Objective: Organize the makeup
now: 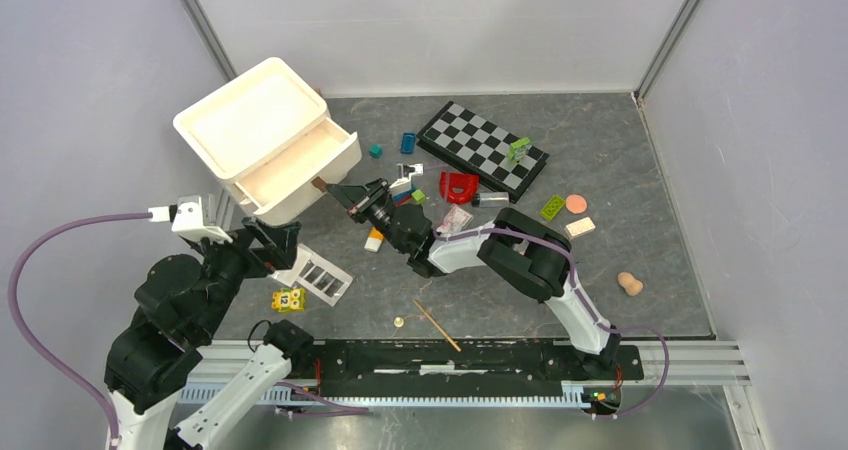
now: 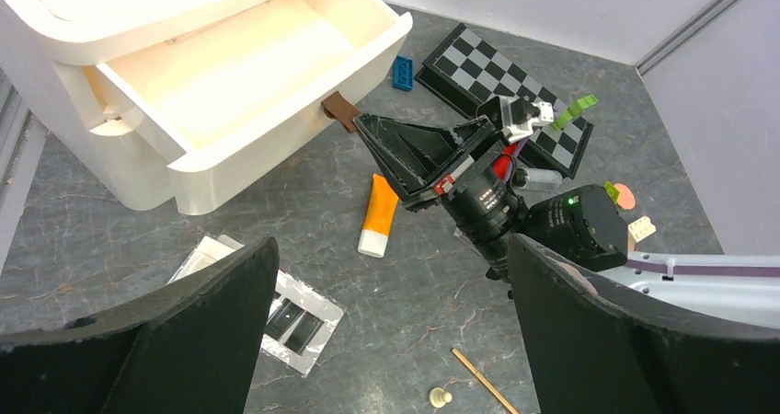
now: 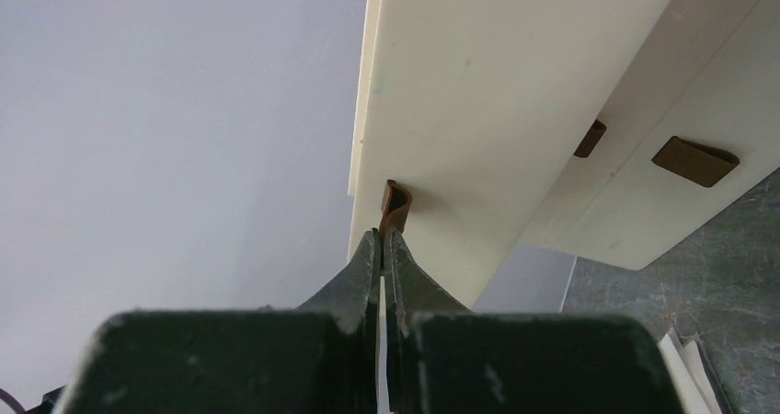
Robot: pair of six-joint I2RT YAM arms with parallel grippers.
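A cream drawer cabinet stands at the back left. Its top drawer is pulled well out and looks empty where its inside shows. My right gripper is shut on the brown pull tab of that drawer. My left gripper is open in front of the cabinet, nothing between its fingers. An orange tube with a white cap lies on the table, and a clear-edged case with dark panels lies near the cabinet. A pink disc and a tan peanut-shaped piece are on the right.
A chessboard lies at the back with a green piece on it. A red object, a yellow block, a wooden stick and several small blocks are scattered about. The table's front right is mostly clear.
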